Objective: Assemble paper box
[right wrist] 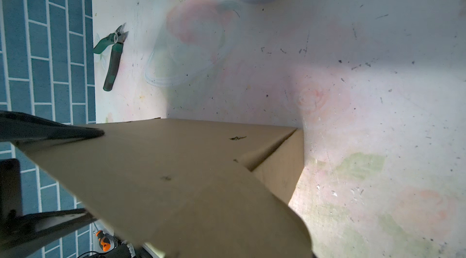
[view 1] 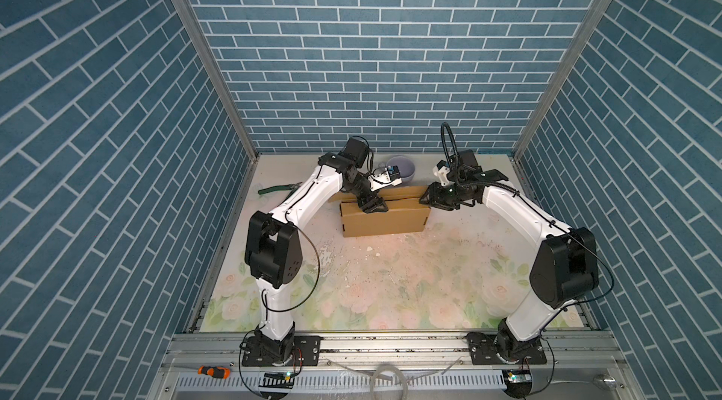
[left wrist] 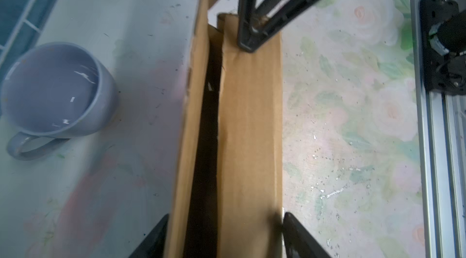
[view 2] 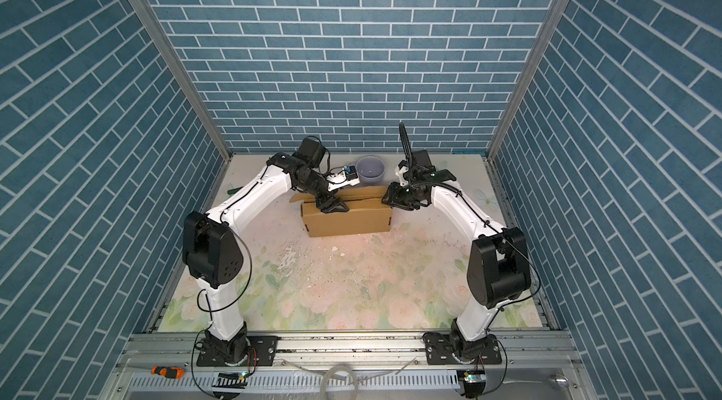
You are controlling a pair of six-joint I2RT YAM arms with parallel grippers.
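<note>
A brown cardboard box (view 1: 383, 221) stands in the middle of the table, its long lid flap raised at the back and a dark slot along the top in the left wrist view. My left gripper (view 1: 374, 204) is over the box's top at its left-middle; in the left wrist view its fingers are low at either side of the flaps, open. My right gripper (view 1: 431, 196) is at the box's right end, its fingers hidden behind the cardboard in the right wrist view.
A lilac mug (left wrist: 58, 88) stands behind the box, and green-handled pliers (right wrist: 113, 63) lie at the back left. The front half of the floral table (view 1: 383, 294) is clear.
</note>
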